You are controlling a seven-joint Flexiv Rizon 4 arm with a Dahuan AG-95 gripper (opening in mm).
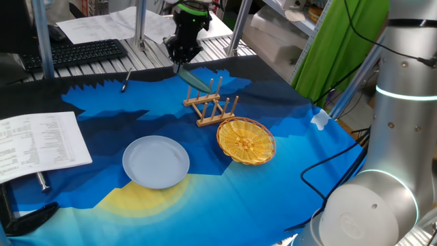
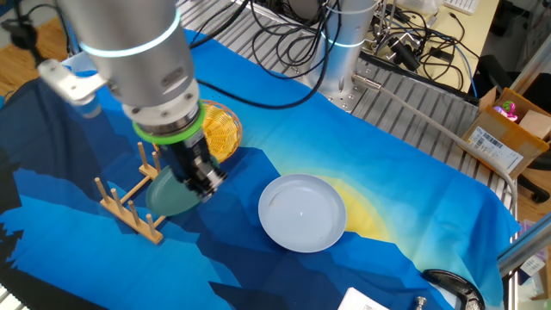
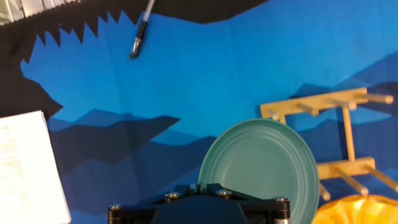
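Note:
A green plate [image 1: 196, 80] hangs tilted in the air, its rim pinched by my gripper [image 1: 178, 66], which is shut on it. In the wrist view the plate [image 3: 264, 168] reaches up and right from the gripper, covering part of the wooden dish rack [image 3: 347, 134]. That rack [image 1: 208, 106] stands on the cloth with its pegs upright and no plate between them. From the second exterior view, the plate [image 2: 172, 195] overlaps the rack [image 2: 129, 215]; whether they touch cannot be told.
Close beside the rack lies a yellow wicker basket [image 1: 246, 141]. A pale blue plate [image 1: 156, 162] rests flat on the blue cloth. Papers [image 1: 42, 147] lie at the left, and a pen [image 1: 126, 80] lies toward the back. Open cloth surrounds the blue plate.

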